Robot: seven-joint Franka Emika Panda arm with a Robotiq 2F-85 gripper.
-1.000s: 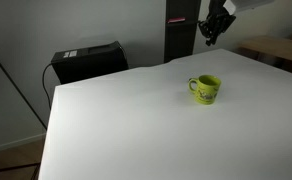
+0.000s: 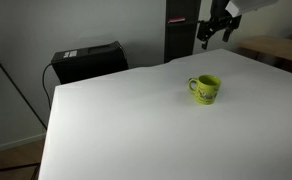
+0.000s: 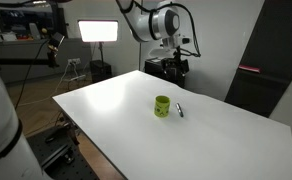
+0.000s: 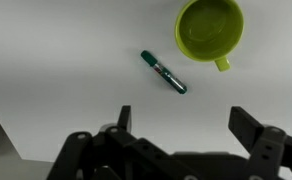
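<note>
A yellow-green mug (image 2: 205,90) stands upright on the white table, its handle toward the left in the first exterior view. Looking down from the wrist, the mug (image 4: 209,28) appears at the upper right and seems empty. Beside it lies a dark green marker (image 4: 164,73), apart from the mug; the second exterior view shows this marker (image 3: 179,110) just right of the mug (image 3: 162,106). My gripper is open above the table, its fingers wide apart with only bare table between them. In the first exterior view the gripper (image 2: 216,36) hangs beyond the mug.
The white table (image 2: 116,125) is otherwise bare, with wide free room around the mug and marker. A black box-like device (image 2: 90,62) stands past the table's far left edge. Brown boards (image 2: 276,48) show at the far right.
My gripper has shifted slightly and turned a little, its fingers now showing more side by side in the first exterior view. The mug has stayed put.
</note>
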